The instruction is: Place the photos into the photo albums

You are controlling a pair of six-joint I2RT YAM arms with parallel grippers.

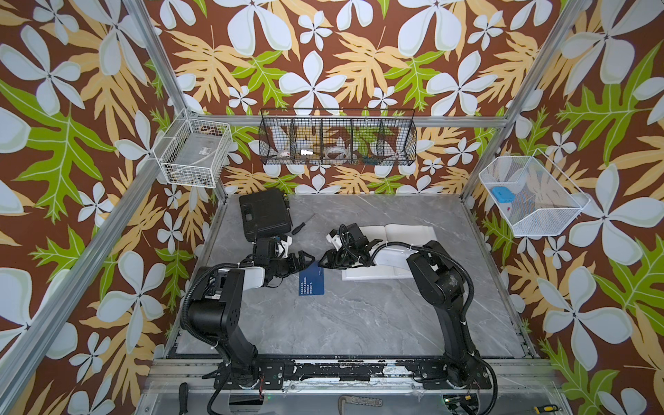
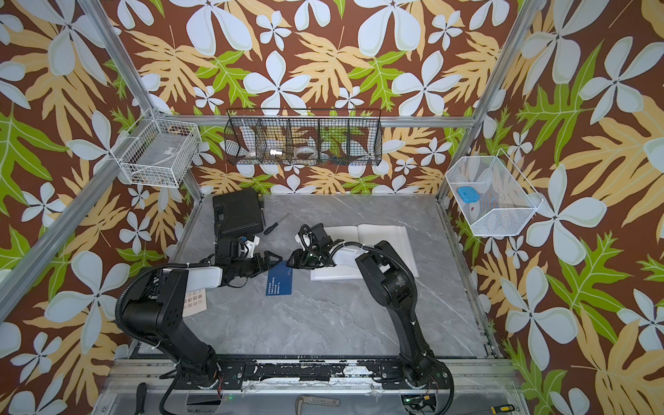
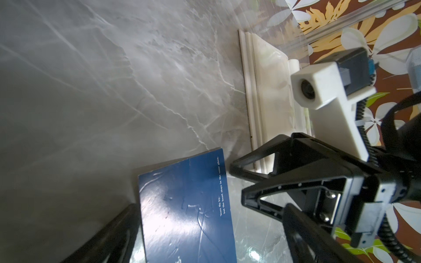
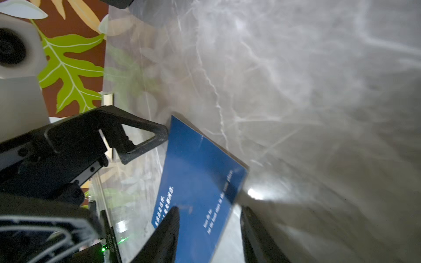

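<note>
A blue photo card (image 1: 311,280) with small white print lies flat on the grey table between my two arms. To its right the album (image 1: 409,236) lies open with blank white pages, partly covered by my right arm. At the card's far left corner, my left gripper (image 1: 307,260) is open; in the left wrist view its dark fingers (image 3: 115,236) straddle the card (image 3: 186,210) without touching each other. My right gripper (image 1: 322,264) hovers by the far right corner. In the right wrist view its fingers (image 4: 168,232) stand apart over the card's edge (image 4: 199,179).
A black case (image 1: 265,213) and a screwdriver (image 1: 298,227) lie at the back left. A sheet with small pictures (image 2: 195,302) lies under my left arm. The front middle of the table is clear. Wire baskets (image 1: 337,140) hang behind and at both sides.
</note>
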